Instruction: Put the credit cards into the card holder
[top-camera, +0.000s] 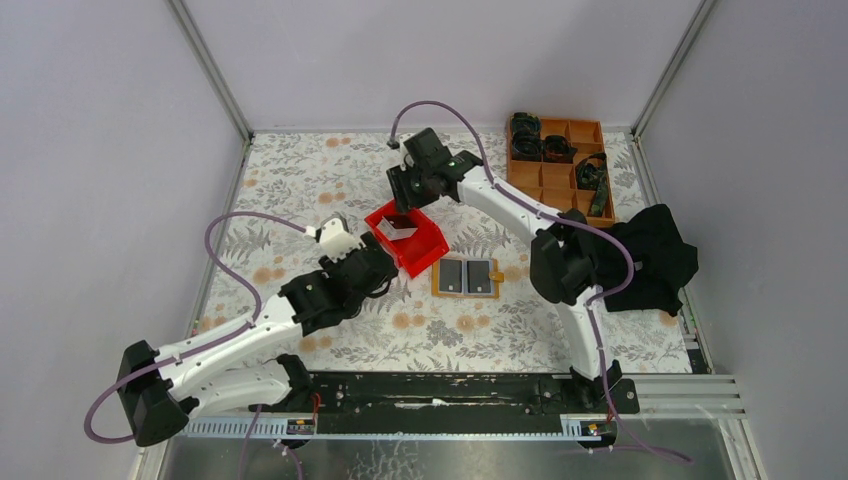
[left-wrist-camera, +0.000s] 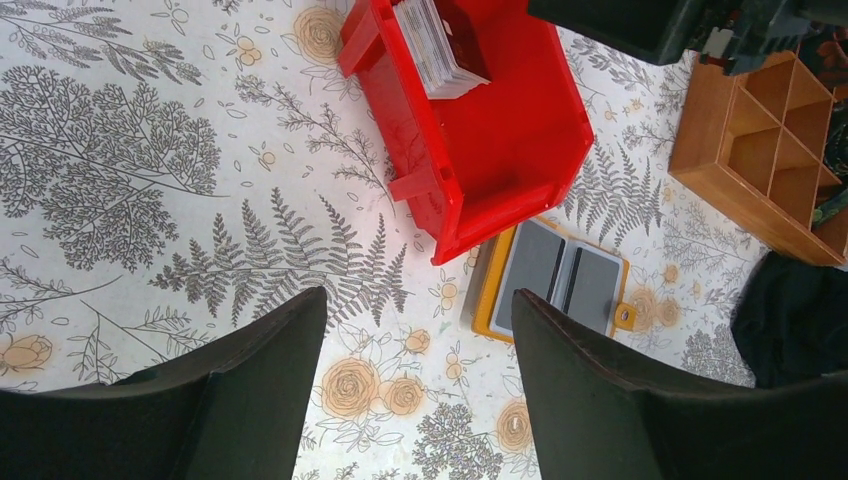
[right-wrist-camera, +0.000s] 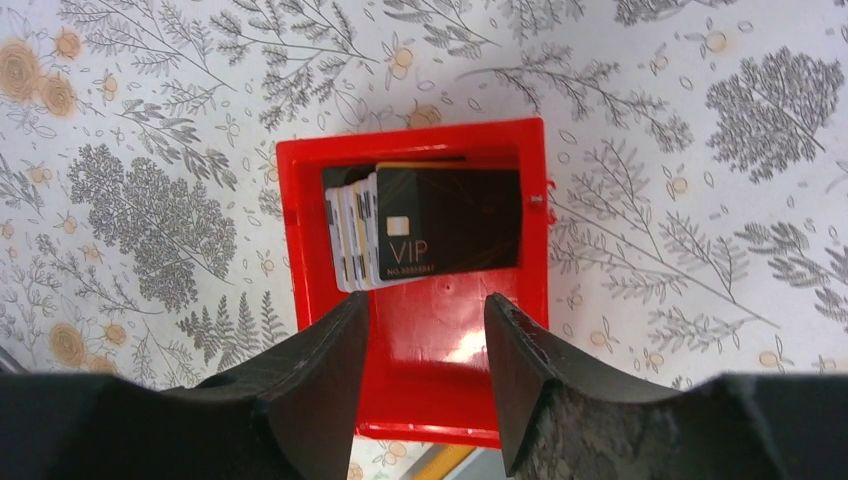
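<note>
A stack of cards leans inside a red box; its front card is black and marked VIP, and pale card edges (left-wrist-camera: 437, 50) show in the left wrist view. The red box (top-camera: 437, 250) has bare floor beside the cards. To its lower right lies the yellow-edged card holder (top-camera: 465, 294), opened flat with two grey panels. My right gripper is open over the box, the cards ahead of its fingertips, nothing between them. My left gripper is also open and empty, left of the box above the tablecloth.
A wooden compartment tray (top-camera: 555, 196) with dark items stands at the back right. A black cloth (top-camera: 655, 260) lies in front of it. The patterned tablecloth is free at the front and far left.
</note>
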